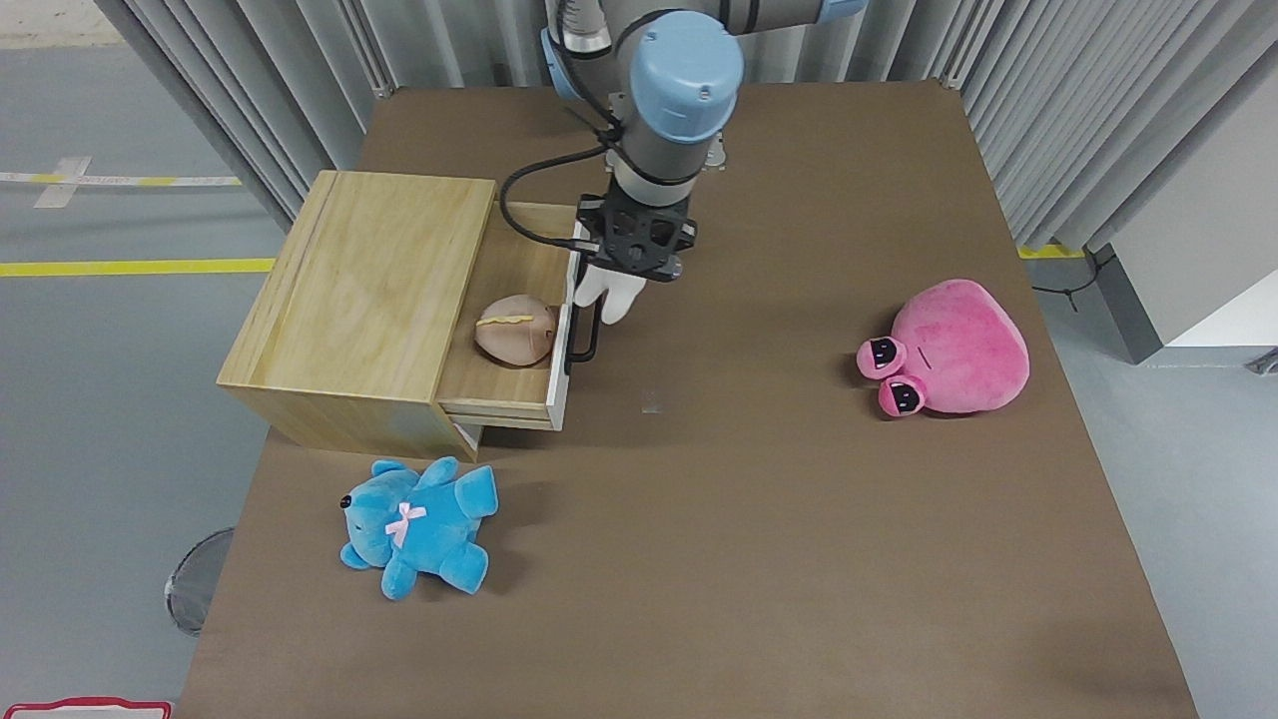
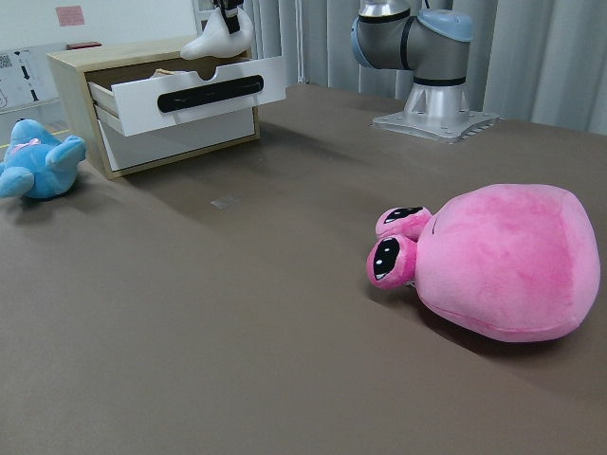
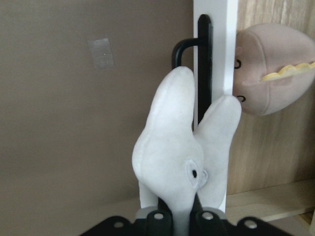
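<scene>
The gripper is shut on a white plush toy [image 3: 172,147], which hangs over the white front [image 2: 142,104] of the open drawer, beside its black handle [image 3: 204,59]. In the front view the gripper sits at the drawer's right side, high near the top of the box. Inside the drawer lies a round brown plush [image 1: 515,330] with a yellow wavy strip. The wooden drawer box [image 1: 347,282] stands on the left of the table.
A blue teddy bear [image 1: 425,527] lies below the drawer box. A pink plush [image 1: 958,348] lies on the right. The table's middle and front right [image 1: 815,539] are clear.
</scene>
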